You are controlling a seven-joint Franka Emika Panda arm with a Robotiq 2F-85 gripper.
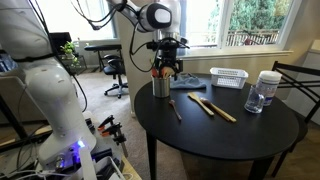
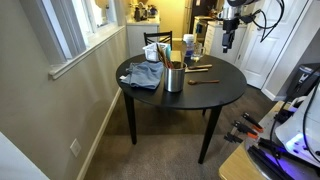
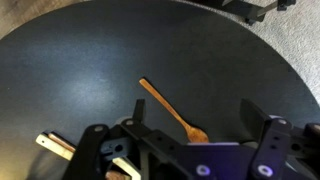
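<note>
My gripper (image 1: pixel 168 43) hangs in the air well above the dark round table (image 1: pixel 215 135), near the utensil canister. In the wrist view the gripper is open, its dark fingers wide apart, pointing down at the tabletop. A reddish-brown wooden spoon (image 3: pixel 168 109) lies flat below, its bowl end towards the gripper's base. Exterior view 1 shows that same spoon (image 1: pixel 175 110) beside two lighter wooden utensils near the table's middle. Behind it stands a metal canister (image 2: pixel 175 79) filled with upright utensils. Lighter wooden utensils (image 1: pixel 218 110) lie beside the spoon, partly cut off in the wrist view.
A blue-grey cloth (image 2: pixel 142 75) lies behind the canister. The white basket (image 1: pixel 229 77) stands at the back, and a clear bottle (image 1: pixel 257 98) with a white-lidded container (image 1: pixel 269 80) is at the table's right. The front of the tabletop is bare.
</note>
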